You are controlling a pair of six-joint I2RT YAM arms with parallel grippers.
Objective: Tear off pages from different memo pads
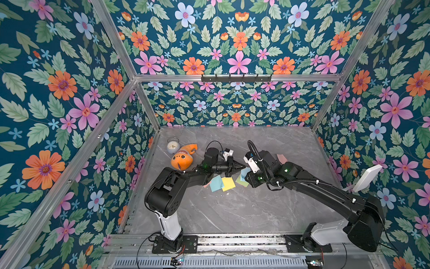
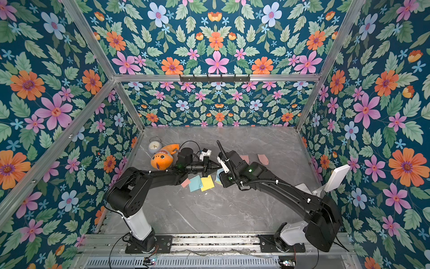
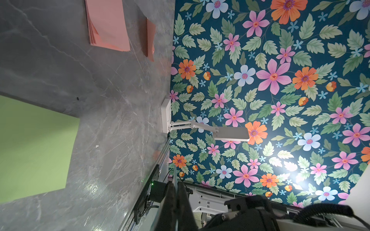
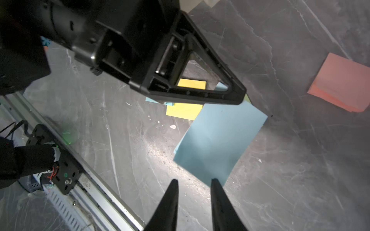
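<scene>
My left gripper (image 1: 241, 166) is shut near the centre, with a thin pale-blue edge between its fingers in the left wrist view, apparently the blue page (image 4: 221, 138) seen below its tip in the right wrist view. My right gripper stands open beside that page, nothing clearly between its fingers. A yellow pad (image 1: 228, 183) and a teal pad (image 1: 216, 183) lie left of it. A green pad (image 3: 32, 146) lies on the table beneath. Pink pads (image 4: 339, 82) lie farther back and right.
An orange plush toy (image 1: 181, 159) and an alarm clock (image 1: 173, 145) sit at the back left. A white lamp (image 1: 366, 178) stands at the right edge. The front of the grey table (image 1: 233, 215) is clear.
</scene>
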